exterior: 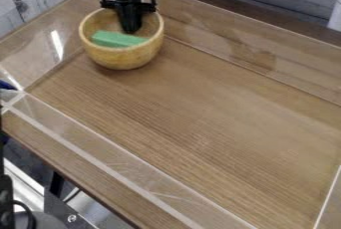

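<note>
A wooden bowl [123, 56] sits near the back left of the wooden table, with a green block [118, 39] lying in it. My black gripper [131, 24] comes from the top of the view and reaches down into the back of the bowl, behind the green block. Its fingertips are dark and small here, so whether anything is between them cannot be seen.
The table [213, 133] is bare to the right and in front. A wall stands at the upper left, and dark objects show at the lower left edge.
</note>
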